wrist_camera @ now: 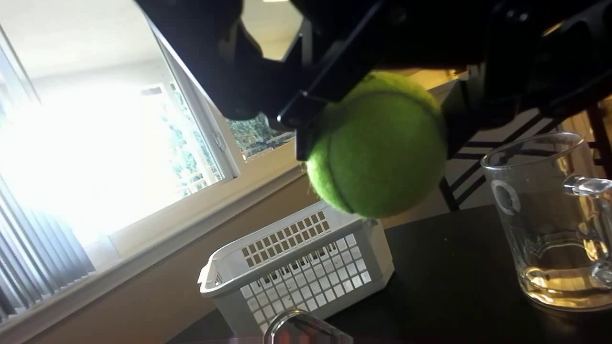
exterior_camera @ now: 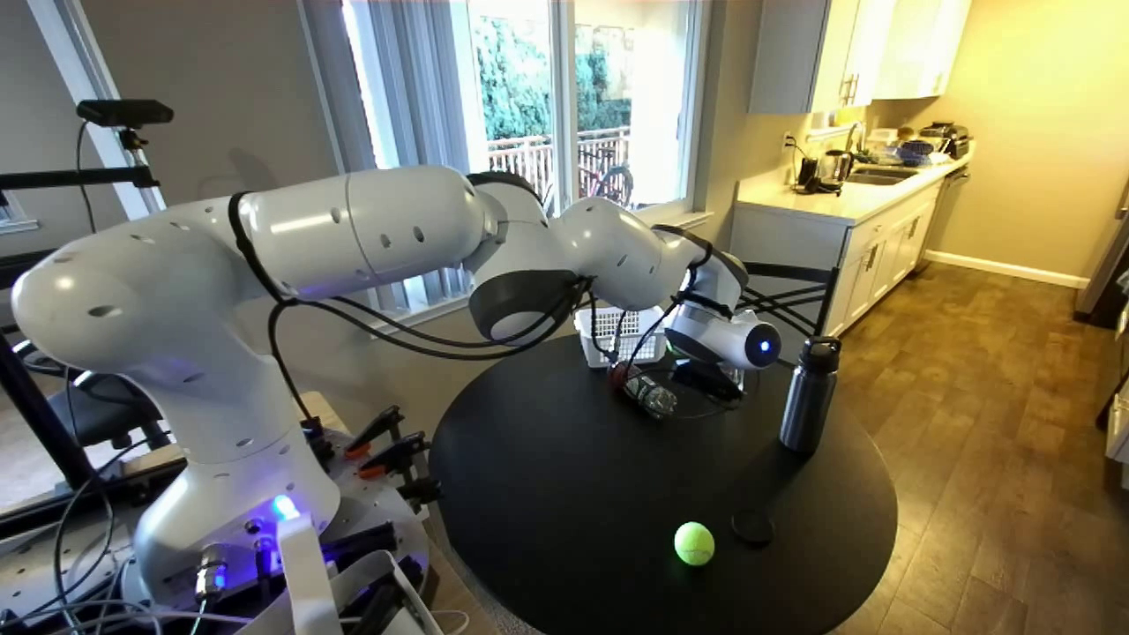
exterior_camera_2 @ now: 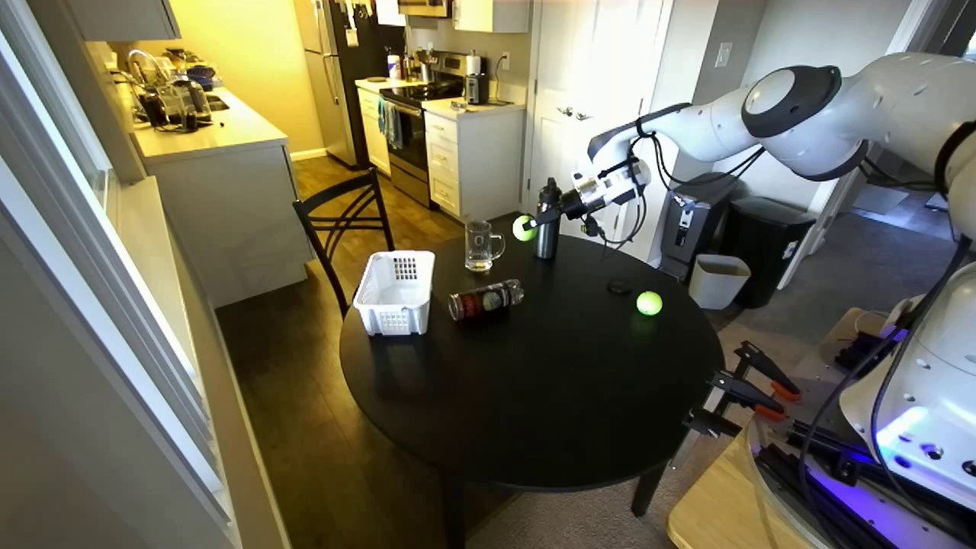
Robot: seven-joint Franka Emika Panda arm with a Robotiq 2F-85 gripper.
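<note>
A green tennis ball [wrist_camera: 381, 152] is pinched between the fingers of my gripper, which is shut on it. In exterior view 2 the held ball [exterior_camera_2: 524, 228] hangs in the air at the tip of the gripper [exterior_camera_2: 540, 223], above the far side of the table, by the glass mug [exterior_camera_2: 478, 247]. Exterior view 1 hides the held ball behind the arm. Another tennis ball [exterior_camera: 694, 543] rests on the black table [exterior_camera: 593, 497]. The white basket [wrist_camera: 310, 261] stands on the table, below the held ball in the wrist view.
A dark metal bottle [exterior_camera: 810, 397] stands upright near the gripper. In front of the mug, beside the basket, a clear tennis ball can [exterior_camera_2: 486, 300] lies on its side. A black disc [exterior_camera: 752, 527] lies by the loose ball. The table's near part in exterior view 2 is clear.
</note>
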